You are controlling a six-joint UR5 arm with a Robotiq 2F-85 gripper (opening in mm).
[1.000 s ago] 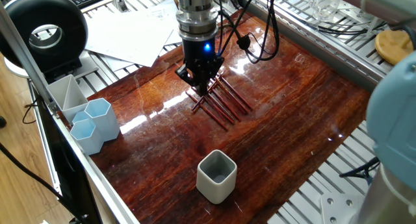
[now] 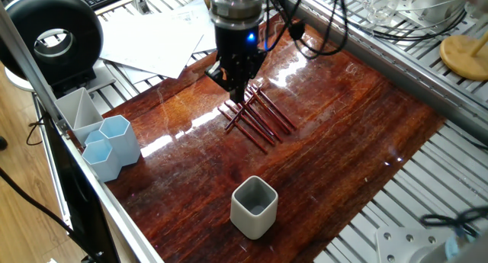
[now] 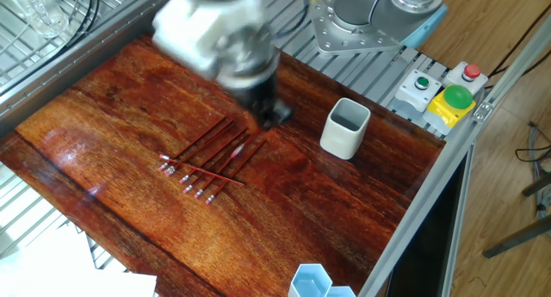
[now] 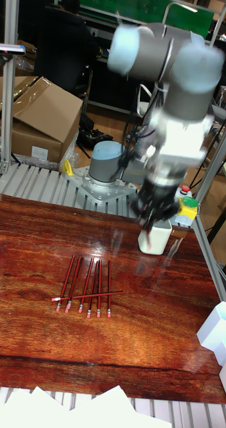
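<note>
Several dark red pencils [image 4: 83, 285] lie roughly side by side on the glossy brown table, and one of them crosses over the others near their eraser ends. A white square cup [image 2: 254, 210] stands upright and looks empty in exterior view 1. My gripper [image 2: 239, 97] points down over the pencils there, its fingers dark and close together. Motion blurs the gripper [image 3: 274, 116] in exterior view 2, where it hangs between the pencils and the cup. In exterior view 3 the blurred gripper [image 4: 150, 217] overlaps the cup. Whether anything is between its fingers cannot be told.
Light blue hexagonal holders [image 2: 114, 145] stand at the table's edge beside a white angular container [image 2: 78, 114]. White papers [image 2: 156, 46] lie past another edge. Emergency and control buttons [image 3: 452, 103] are mounted beyond the cup. Much of the tabletop is bare.
In exterior view 1 my gripper has shifted slightly to the right since about a second ago. The pale blue arm joint has left the right side. Pencils and cup stay put.
</note>
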